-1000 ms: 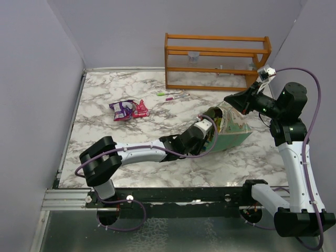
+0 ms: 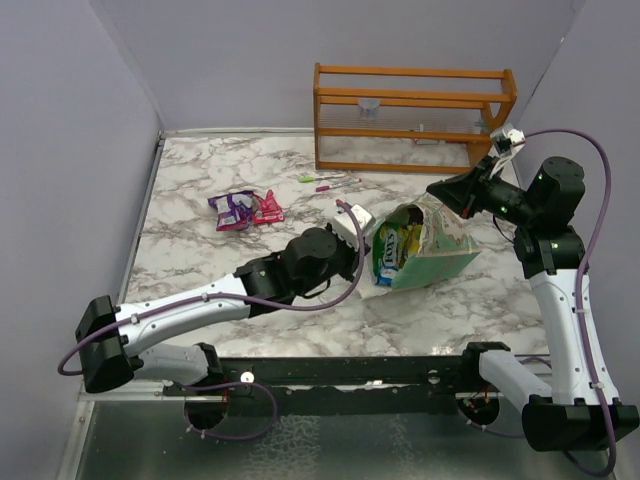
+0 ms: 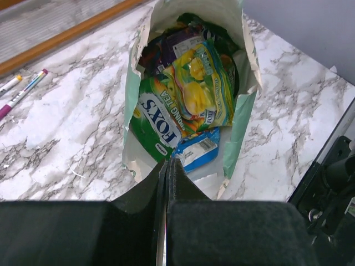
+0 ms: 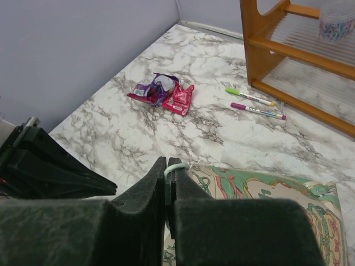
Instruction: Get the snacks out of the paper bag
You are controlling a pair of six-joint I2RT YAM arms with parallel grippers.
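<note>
The paper bag (image 2: 440, 265) lies on its side with its mouth facing left, holding snacks: a green Fox's pack (image 3: 158, 123), a yellow pack (image 3: 197, 83), a blue pack (image 3: 197, 149) and darker ones behind. My left gripper is shut, just outside the mouth, nothing showing between its fingers. My right gripper is shut at the bag's upper rim, a thin pale edge of it at the fingertips. A purple pack (image 2: 233, 210) and a red pack (image 2: 267, 210) lie outside on the table at the left.
A wooden rack (image 2: 415, 135) with a plastic tub (image 4: 334, 22) stands at the back. Two markers (image 4: 258, 112) lie before it. The marble table (image 2: 180, 270) is mostly clear on the left. Grey walls border the sides.
My left gripper has moved back, up and left out of the bag's mouth, uncovering the snacks inside. The right arm has not moved.
</note>
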